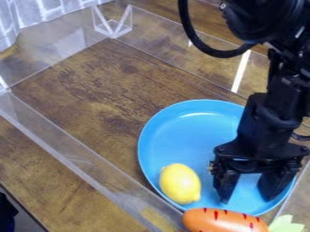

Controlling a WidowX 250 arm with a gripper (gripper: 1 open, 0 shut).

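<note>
My black gripper (251, 178) is down low over the right part of a blue plate (173, 134), its fingers standing apart within the plate's area, with nothing clearly between them. A yellow lemon (179, 183) lies on the plate at the left of the gripper. An orange carrot (220, 220) with pale green leaves lies at the bottom edge of the view, just in front of the plate. The gripper's body and cable hide the plate's back right.
A clear plastic barrier (75, 164) runs diagonally along the left and front. The wooden surface (97, 91) left of and behind the plate is bare. A dark object sits at the bottom left corner.
</note>
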